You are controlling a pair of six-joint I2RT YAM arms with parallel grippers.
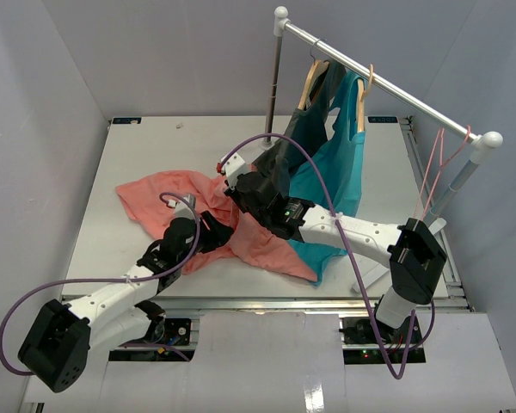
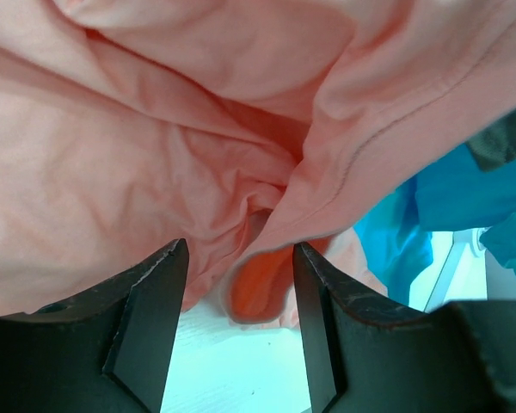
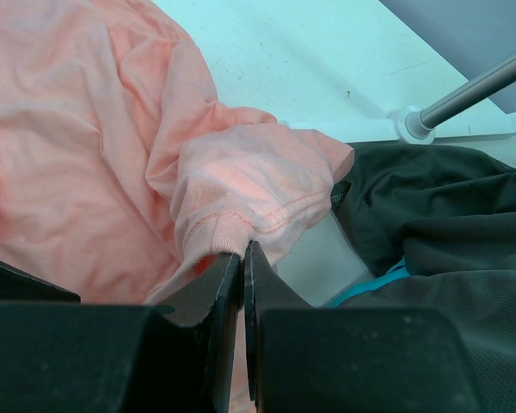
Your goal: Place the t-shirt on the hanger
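Note:
The pink t-shirt (image 1: 146, 198) lies crumpled on the white table, partly beneath both arms. My right gripper is shut on a gathered fold of it, seen at the centre of the right wrist view. My left gripper stands open beside it, a pink hem with an opening (image 2: 327, 198) lying between and beyond its fingers; whether it touches the cloth I cannot tell. In the top view the left gripper sits just left of the right one, both over the shirt.
A white rail (image 1: 396, 90) at the right holds teal (image 1: 340, 172) and dark garments on wooden hangers, hanging close beside my right arm, plus pink hangers (image 1: 430, 172). The rack's upright (image 3: 464, 97) stands at the back. Bare table (image 1: 172, 138) shows at the back left.

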